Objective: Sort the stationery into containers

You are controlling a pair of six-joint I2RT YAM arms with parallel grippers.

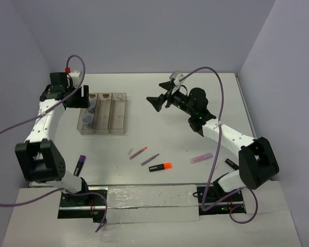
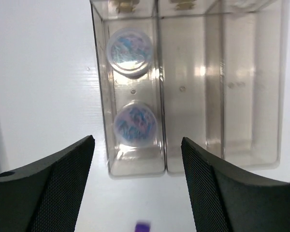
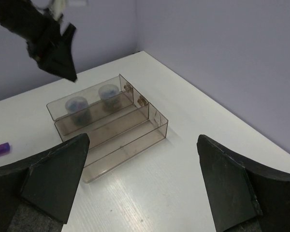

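A clear three-part container (image 1: 110,133) stands at the back left. Two round tubs, one at the back (image 2: 130,50) and one at the front (image 2: 135,124), sit in its left compartment; the other two look empty. My left gripper is open above the container's near left side, nothing between its fingers. Over the middle of the table, right of the container, my right gripper (image 1: 155,93) is open and empty. A pink pen (image 1: 138,153), a grey pen (image 1: 150,159), an orange-tipped black marker (image 1: 160,167) and a purple-capped marker (image 1: 80,165) lie on the table.
A small pale eraser-like piece (image 1: 130,151) lies beside the pink pen. Farther right are a pink translucent item (image 1: 201,158) and a black item (image 1: 231,164) close to the right arm. Walls border the table's back and sides. The back middle is clear.
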